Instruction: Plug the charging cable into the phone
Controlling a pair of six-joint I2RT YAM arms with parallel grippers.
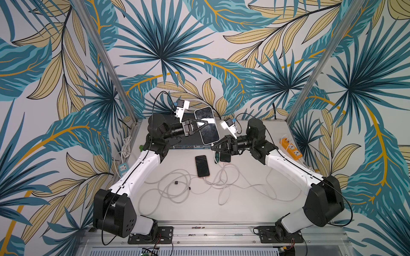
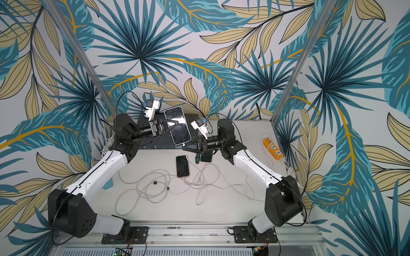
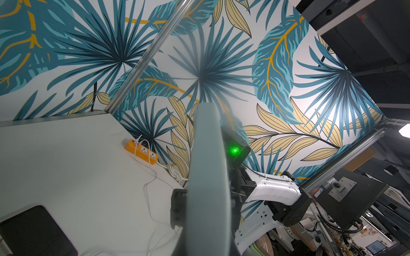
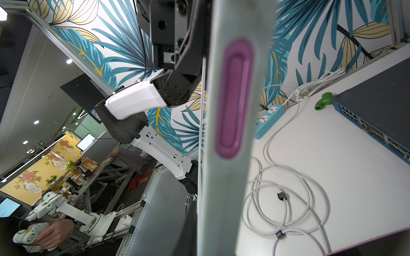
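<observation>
Held upright above the table is a phone [image 1: 207, 135] with a dark screen and pale edge, and my left gripper [image 1: 205, 122] is shut on it. Both wrist views show this phone edge-on, as a blurred pale bar [image 3: 208, 183] on the left and a close edge with a pink recess [image 4: 235, 98] on the right. My right gripper [image 1: 214, 148] is shut right at the phone's lower end. A tiny white bit [image 2: 184, 144] shows by its tip; whether the plug is in the port is too small to tell. The white charging cable [image 1: 222, 175] loops on the table below.
A second dark phone [image 1: 202, 166] lies on the table, with a black item [image 1: 225, 157] beside it. Looped grey cable [image 1: 158, 192] covers the front left. A dark box [image 4: 380, 102] stands at the back; an orange power strip [image 1: 291, 148] is at the right.
</observation>
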